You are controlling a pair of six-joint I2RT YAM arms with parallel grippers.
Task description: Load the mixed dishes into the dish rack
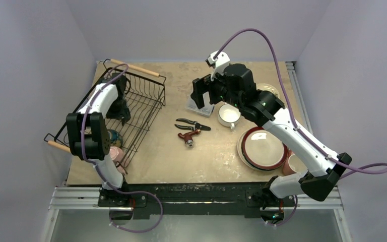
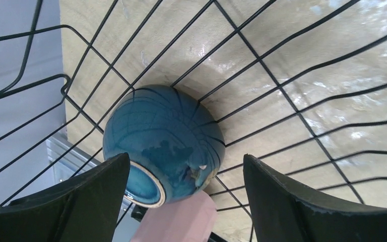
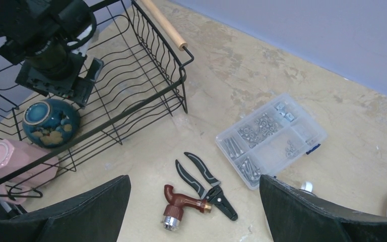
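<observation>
Inside the black wire rack point(image 1: 146, 126), a blue glazed bowl point(image 2: 164, 136) lies tipped on its side beside a pink mug point(image 3: 22, 161). My open left gripper hovers over the bowl, holding nothing. My open right gripper point(image 1: 204, 88) is raised over the back middle, fingers empty. On the table to the right are stacked plates point(image 1: 262, 147) with red and cream rims, a white cup point(image 1: 229, 115), another dish point(image 1: 267, 88) partly behind the right arm, and a mug point(image 1: 295, 164) at the front right.
Pruning shears point(image 3: 219, 201), a brown hammer-shaped tool point(image 3: 179, 201) and a clear box of hardware point(image 3: 269, 141) lie in the middle. The table between rack and plates is otherwise mostly bare, especially toward the front.
</observation>
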